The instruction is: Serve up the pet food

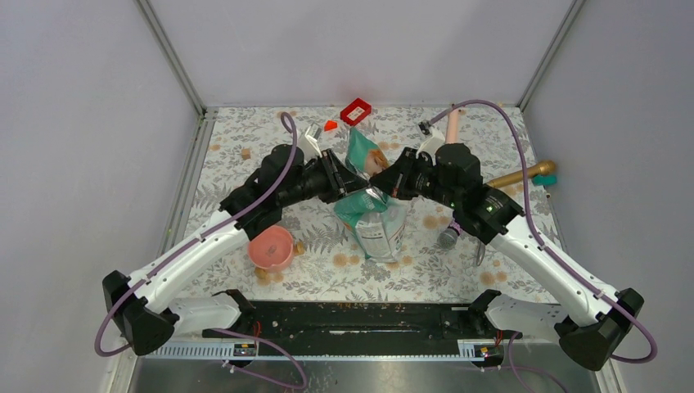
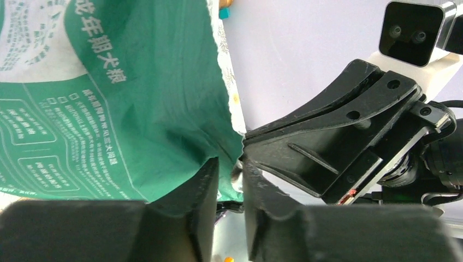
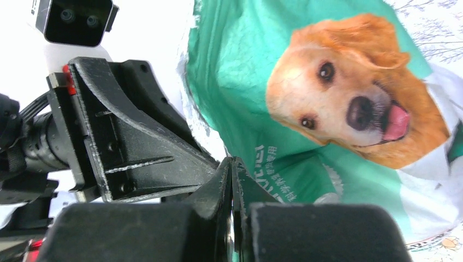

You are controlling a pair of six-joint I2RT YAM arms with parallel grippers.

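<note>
A green and white pet food bag (image 1: 372, 229) with a dog's face (image 3: 360, 98) printed on it stands mid-table, its top between my two grippers. My left gripper is at the bag's top edge, its fingers part open around the crimped edge. My right gripper is shut at the opposite side of that edge; whether any film lies between its fingertips is hard to tell. A pink bowl (image 1: 270, 246) sits left of the bag, partly beside the left arm.
A red box (image 1: 356, 111) and small red piece (image 1: 331, 124) lie behind the bag. A wooden roller (image 1: 515, 176), grey bottle (image 1: 448, 238) and other utensils lie on the right. The table's back left is fairly clear.
</note>
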